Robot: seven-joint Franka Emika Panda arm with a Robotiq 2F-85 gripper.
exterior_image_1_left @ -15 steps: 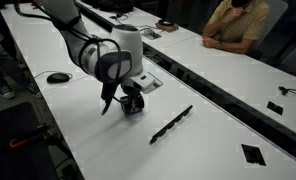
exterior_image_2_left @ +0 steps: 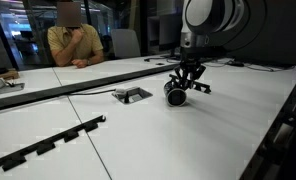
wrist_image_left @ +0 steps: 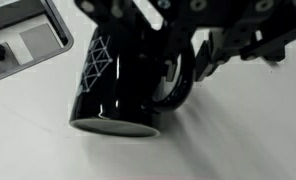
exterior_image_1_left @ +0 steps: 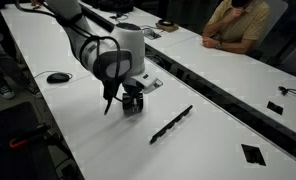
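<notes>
A glossy black mug [wrist_image_left: 116, 90] with white line patterning fills the middle of the wrist view, its pale-edged round end [wrist_image_left: 116, 128] toward the bottom and its handle [wrist_image_left: 178, 92] on the right. My gripper overlaps the mug's upper part and handle there. In the second exterior view the mug [exterior_image_2_left: 175, 94] appears tilted just below the gripper, close to the white table. From the first exterior view, the mug [exterior_image_1_left: 133, 105] sits under the arm's white end [exterior_image_1_left: 126, 55]. How far the fingers stand apart, and whether they grip the mug or its handle, is hidden.
A long black strip [exterior_image_1_left: 171, 124] lies on the white table [exterior_image_1_left: 203, 145]. A grey rectangular fixture [exterior_image_2_left: 132, 95] is set in the table near the mug. A dark square [exterior_image_1_left: 253, 155] marks the far right. Open table lies in front of the mug.
The gripper's dark fingers and the mug shift only slightly beneath the arm. The arm otherwise stays in nearly the same place.
</notes>
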